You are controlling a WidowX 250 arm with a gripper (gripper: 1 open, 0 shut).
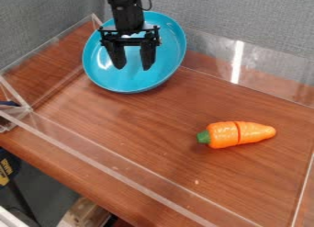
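My black gripper (131,53) hangs over the blue plate (123,79) at the upper middle, its two fingers spread apart and open, with nothing visible between them. An orange toy carrot (252,131) with a green tip lies on the wooden table at the right, well apart from the plate and the gripper.
The wooden table (147,157) is mostly clear in the middle and front. Transparent edging runs along its sides, with a grey padded wall behind. Some objects at the far left edge are too cut off to identify.
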